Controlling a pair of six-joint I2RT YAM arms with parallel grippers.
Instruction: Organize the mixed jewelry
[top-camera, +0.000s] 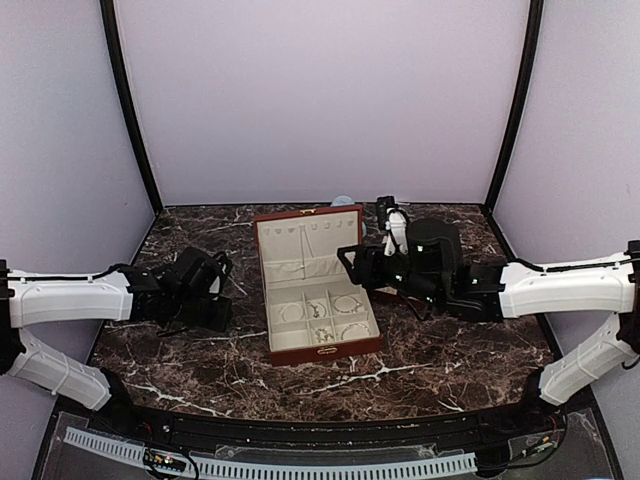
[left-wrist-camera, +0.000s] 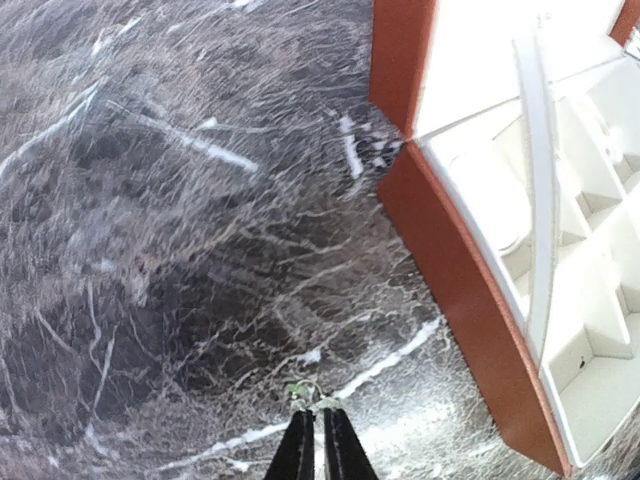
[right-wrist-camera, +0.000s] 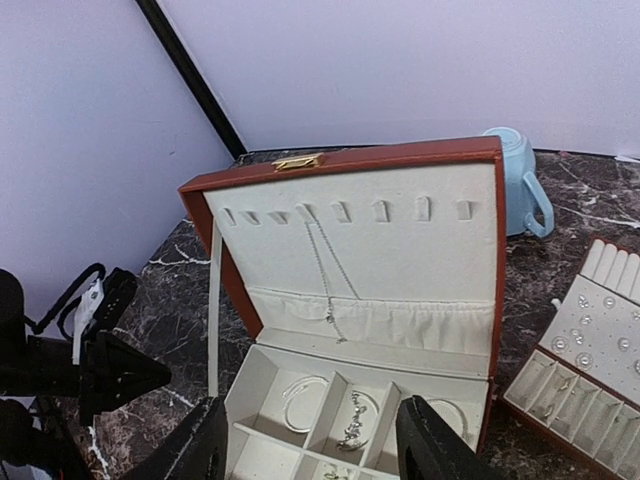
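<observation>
A red-brown jewelry box (top-camera: 325, 352) stands open at the table's middle. In the right wrist view, a silver necklace (right-wrist-camera: 327, 285) hangs from a lid hook; a plain bracelet (right-wrist-camera: 290, 404) and a charm bracelet (right-wrist-camera: 352, 430) lie in separate compartments. More bracelets show in the top view. Left of the box, a small green-and-silver piece (left-wrist-camera: 303, 390) rests on the marble, just beyond the fingertips of my left gripper. That gripper is slightly open, a narrow gap between its fingers. My right gripper is wide open, with no jewelry gripped.
Right of the box lies a tray (right-wrist-camera: 575, 400) with slots and small round studs. A light-blue mug (right-wrist-camera: 518, 180) stands behind the lid. A pale ribbon (right-wrist-camera: 214, 310) spans lid and base on the box's left side. The marble front area is clear.
</observation>
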